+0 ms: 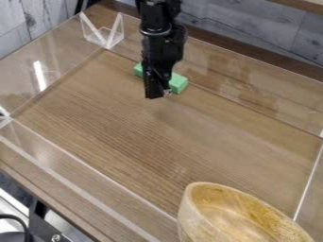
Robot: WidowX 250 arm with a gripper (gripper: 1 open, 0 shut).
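Observation:
My gripper (157, 89) hangs down at the upper middle of the camera view, dark, its fingertips low over the wooden floor of the workspace. Just behind it lies a green object (177, 81), partly hidden by the gripper. The fingers look close together, with nothing visible between them, though they are small in this view.
A cream oval bowl (235, 223) sits at the bottom right. Clear plastic pieces stand at the left edge and top left. Grey walls bound the back. The wooden surface (127, 142) is otherwise clear.

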